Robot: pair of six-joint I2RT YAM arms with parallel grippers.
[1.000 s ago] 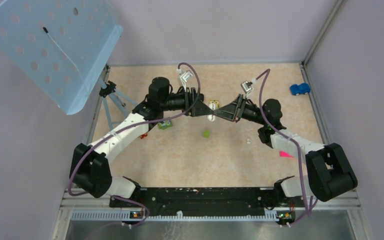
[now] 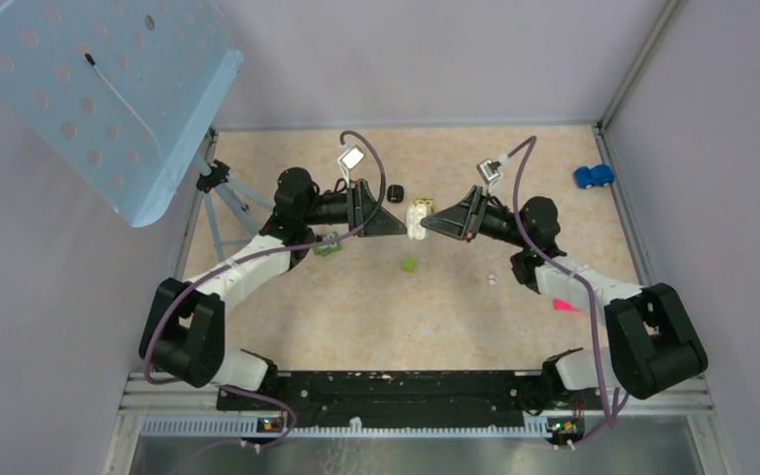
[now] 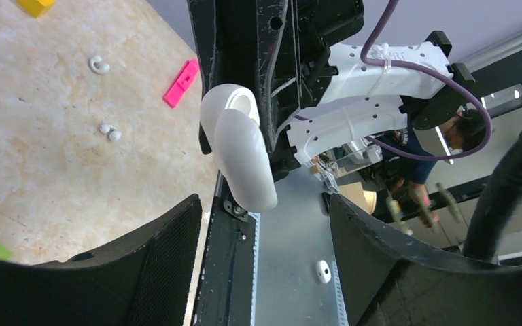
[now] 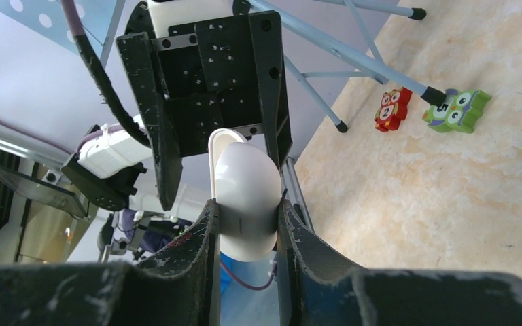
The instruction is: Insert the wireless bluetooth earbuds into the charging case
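Note:
The white charging case (image 2: 417, 221) hangs above the table between the two arms, its lid standing open. My right gripper is shut on it, pinching the rounded white shell (image 4: 247, 187). Facing it from the left, my left gripper (image 2: 403, 228) has its fingers spread. In the left wrist view the case (image 3: 245, 159) shows beyond those fingertips (image 3: 189, 216), apart from them, with nothing between them. A pair of small white earbuds (image 3: 110, 131) lies on the table. The case's inner slots are mostly turned away from view.
A white curved piece (image 3: 99, 65) and a pink clip (image 3: 181, 83) lie near the earbuds. A green block (image 2: 408, 265) sits below the case, a blue toy car (image 2: 594, 176) at the far right. Tripod legs (image 4: 350, 58) stand at the left. The front middle of the table is bare.
My left gripper has drawn back leftward from the case, and its fingers now stand clear of it. More of the white case shows. The right arm holds still.

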